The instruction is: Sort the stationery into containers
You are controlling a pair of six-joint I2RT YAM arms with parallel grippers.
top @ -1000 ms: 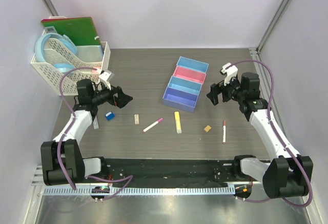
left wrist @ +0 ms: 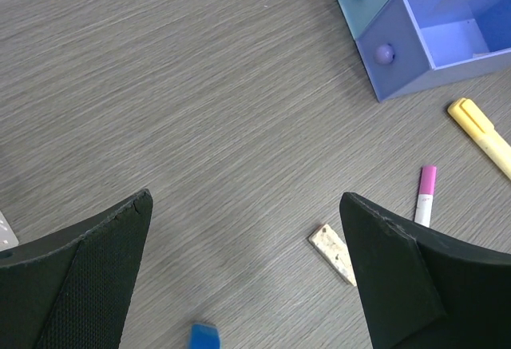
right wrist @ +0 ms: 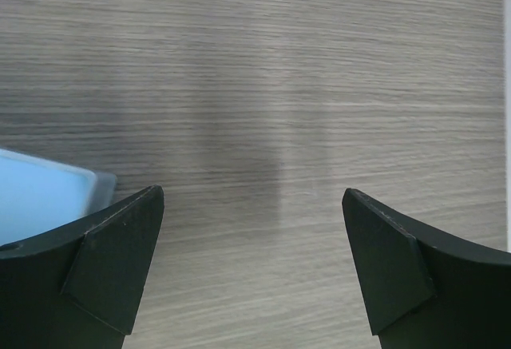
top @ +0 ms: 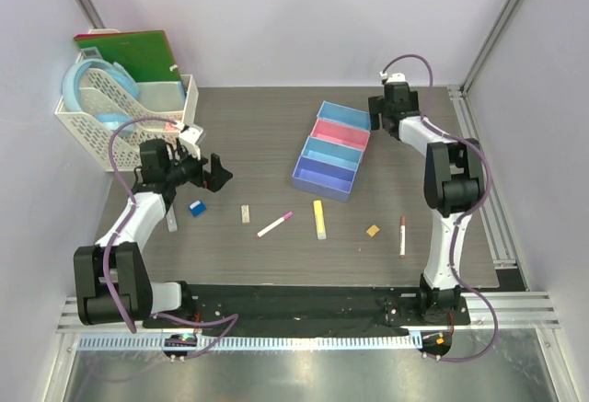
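A compartment box (top: 322, 190) with blue, pink and purple sections stands on the table, right of centre. Beside its far right end, my right gripper (top: 376, 112) is open, nothing between its fingers; the right wrist view shows only a blue corner of the box (right wrist: 100, 193) by one finger. At the left my left gripper (top: 217, 178) hangs open and empty over bare table. In front lie a blue block (top: 197, 208), a whitish eraser-like block (top: 245, 214), a pink-capped marker (top: 274, 224), a yellow marker (top: 319, 220), an orange-yellow block (top: 373, 231) and a red-capped marker (top: 402, 236).
A white basket (top: 92, 131) at the far left holds a green board (top: 138, 55) and a light-blue headband-like item (top: 78, 80). A pale strip (top: 171, 220) lies close by the left arm. Bare table lies between the left gripper and the box.
My right gripper has moved toward the back of the table, to the box's far end. The left gripper has shifted slightly left. The items on the table have not moved.
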